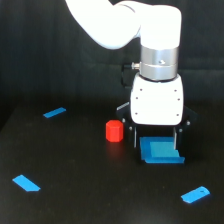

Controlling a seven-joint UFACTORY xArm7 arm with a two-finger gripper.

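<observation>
A red block (114, 131) with many sides stands on the dark table, left of the gripper. My gripper (157, 146) points down above a square blue object (161, 151), with its dark fingers wide apart. The right finger hides part of the blue object's right side. No contact between the fingers and either object can be made out.
Blue tape strips lie flat at the back left (55, 112), front left (26, 183) and front right (195, 194). The table's middle and front left are clear between them. A dark curtain hangs behind.
</observation>
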